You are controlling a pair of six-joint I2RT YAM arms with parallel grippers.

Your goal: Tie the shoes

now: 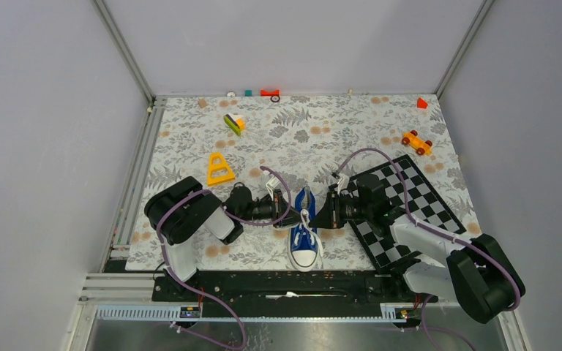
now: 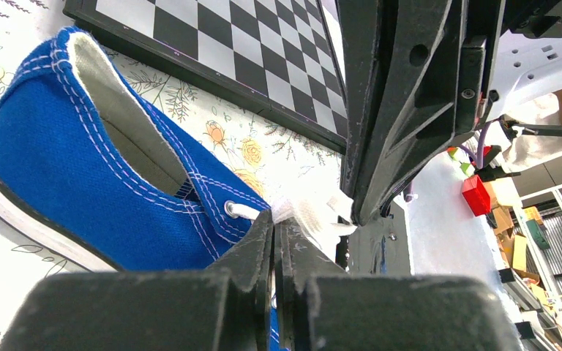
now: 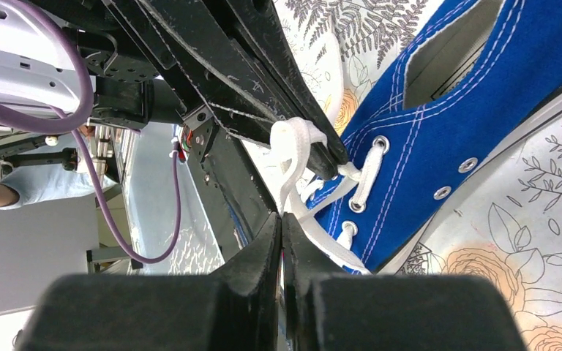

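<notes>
In the top view the blue shoe [image 1: 304,248] stands toe toward the front edge, between both arms. My left gripper [image 1: 298,217] is shut over its lacing. In the right wrist view, white lace [image 3: 291,146] loops round the fingers [image 3: 322,162] of that gripper, and more lace runs from their tips to an eyelet. Whether the left fingers pinch lace is hard to tell. Close on the other side, my right gripper is shut on a lace strand hanging from the loop. In the left wrist view the shoe's opening [image 2: 135,139] faces up.
A chequered board [image 1: 424,197] lies under and beside the right arm. A yellow triangular frame [image 1: 219,169] is behind the left arm, and an orange toy car [image 1: 417,142] sits back right. The table's back middle is mostly clear.
</notes>
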